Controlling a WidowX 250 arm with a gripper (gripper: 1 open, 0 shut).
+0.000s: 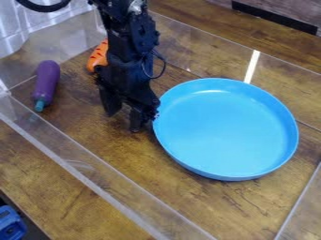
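Note:
The black robot arm comes down from the top centre, and its gripper (127,112) is low over the wooden table, just left of a large blue round dish (226,127), at or very near its rim. Whether the fingers are open or shut is unclear, as the dark fingers blend together. A purple toy eggplant (45,82) lies at the left. An orange toy carrot (98,54) lies behind the arm, partly hidden by it.
Bare wood (138,187) fills the near middle. A blue object (9,223) is at the bottom left corner. Clear edges run along the left side and a white strip lies at the back right.

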